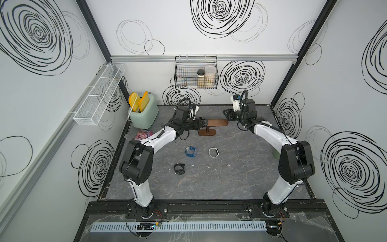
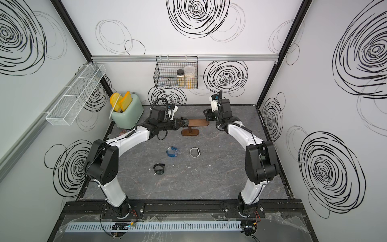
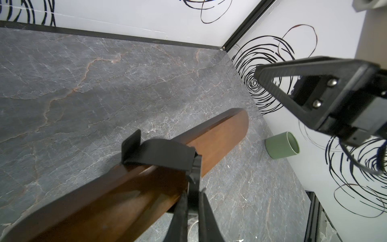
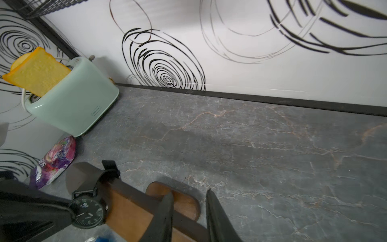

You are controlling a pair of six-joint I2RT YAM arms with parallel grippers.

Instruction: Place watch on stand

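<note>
A wooden T-shaped stand (image 1: pixel 216 122) stands at the back middle. A black watch (image 4: pixel 86 211) hangs round the left end of its bar, its dial facing outward. My left gripper is shut on the watch's case at that end. My right gripper is at the bar's right end, shut, its fingertips over the bar's edge; whether it grips the bar is hard to tell. Another black watch (image 1: pixel 179 168), a blue watch (image 1: pixel 190 151) and a white watch (image 1: pixel 213 152) lie on the table in front.
A green toaster (image 1: pixel 144 113) with yellow slices stands back left, a colourful packet (image 4: pixel 52 161) near it. A wire basket (image 1: pixel 196 74) hangs on the back wall. A green cup (image 3: pixel 282 145) is at the right edge. The front right table is clear.
</note>
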